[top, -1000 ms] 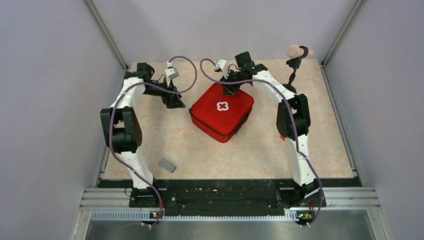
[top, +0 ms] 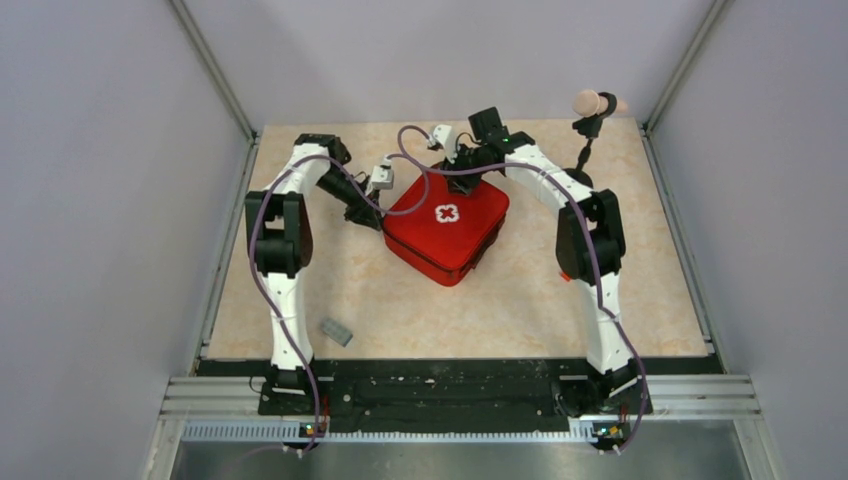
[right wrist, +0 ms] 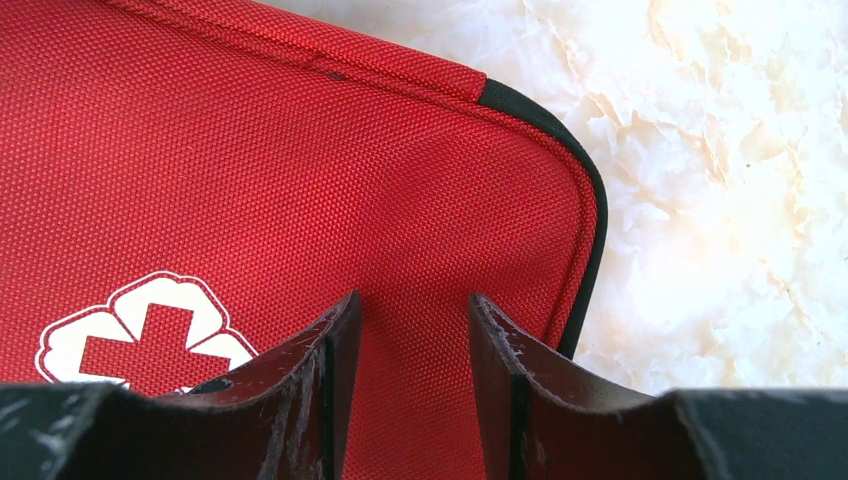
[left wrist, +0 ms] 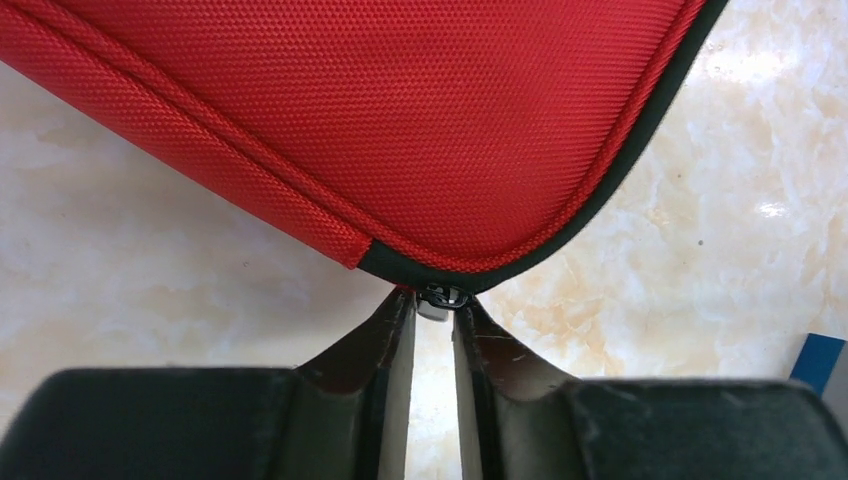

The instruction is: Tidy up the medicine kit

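Note:
The red medicine kit (top: 440, 235) lies closed in the middle of the table, its white cross badge (top: 447, 213) facing up. At its left corner is my left gripper (top: 379, 222). Up close in the left wrist view, a small metal zipper pull (left wrist: 441, 297) sits on the kit's black-edged corner, between the tips of my left gripper, whose fingers stand a narrow gap apart. My right gripper hovers over or touches the kit's top near its far corner. Its fingers are parted with only flat red fabric visible beneath.
A small grey box (top: 337, 331) lies at the front left. On the right, a black stand (top: 587, 150) rises at the back, and a small orange object (top: 565, 277) is partly hidden by the right arm. Bare table (top: 460, 325) extends in front of the kit.
My left gripper has moved right from free table to the kit's left corner. The kit has shifted very slightly right, while the right arm has stayed almost where it was.

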